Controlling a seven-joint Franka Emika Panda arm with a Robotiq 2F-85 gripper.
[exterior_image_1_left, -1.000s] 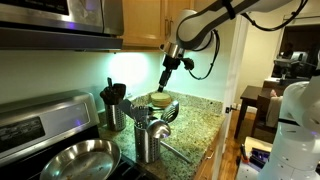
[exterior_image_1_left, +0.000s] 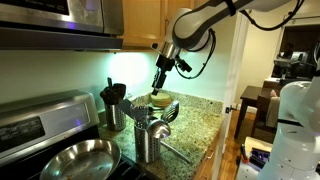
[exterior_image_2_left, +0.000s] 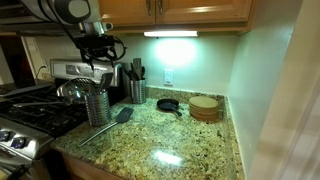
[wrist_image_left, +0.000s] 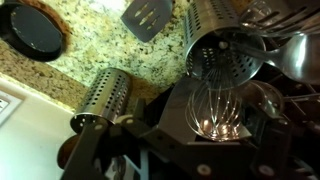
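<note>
My gripper (exterior_image_1_left: 158, 80) hangs open in the air above the counter, with nothing seen between its fingers. Below it, toward the stove, stands a perforated metal utensil holder (exterior_image_1_left: 147, 143), filled with utensils; in the wrist view a wire whisk (wrist_image_left: 215, 108) and a shiny ladle (wrist_image_left: 300, 57) stick out of it. Farther back, near the wall, a second perforated holder (exterior_image_2_left: 138, 92) carries dark utensils. A slotted spatula (wrist_image_left: 150, 14) lies on the granite counter beside the front holder. The gripper touches none of these.
A small black pan (exterior_image_2_left: 168, 104) and a stack of tan round dishes (exterior_image_2_left: 205, 106) sit farther along the counter (exterior_image_2_left: 170, 140). On the stove rests a large metal pan (exterior_image_1_left: 85, 161). Cabinets (exterior_image_2_left: 185, 13) overhang the back. The counter's front middle is clear.
The arm and gripper have shifted slightly leftward and down in exterior view 1. The holders, utensils and pans stay where they were.
</note>
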